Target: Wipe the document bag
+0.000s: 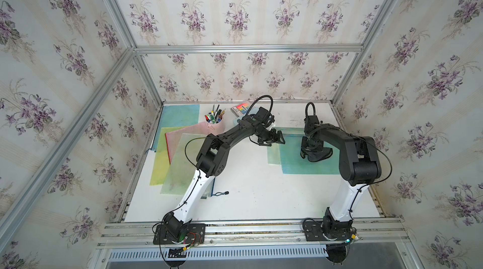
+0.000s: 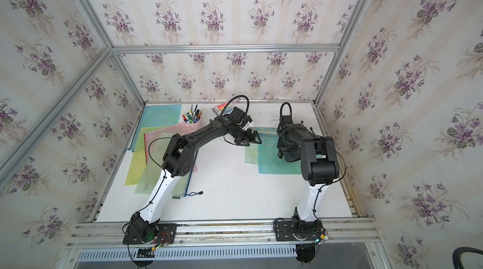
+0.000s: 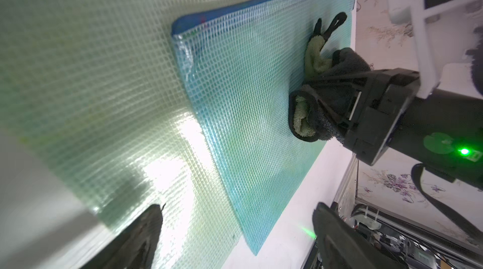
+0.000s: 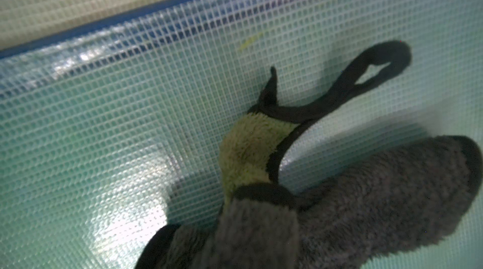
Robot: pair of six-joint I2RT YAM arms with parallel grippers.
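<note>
A teal mesh document bag [image 1: 296,166] lies at the right of the table, over a pale green bag [image 1: 273,155]; its blue zip edge shows in the left wrist view. My right gripper is shut on a bunched grey and olive cloth [image 3: 317,118] with a black loop, resting on the teal bag. In the right wrist view the cloth [image 4: 382,198] fills the bottom. My left gripper stands open over the bags' left side, nothing between its fingers.
Pink, yellow, green and blue bags [image 1: 178,113] lie overlapped at the left. A pen cup [image 1: 214,123] and a colourful box [image 1: 240,108] stand at the back. The front middle of the table is clear.
</note>
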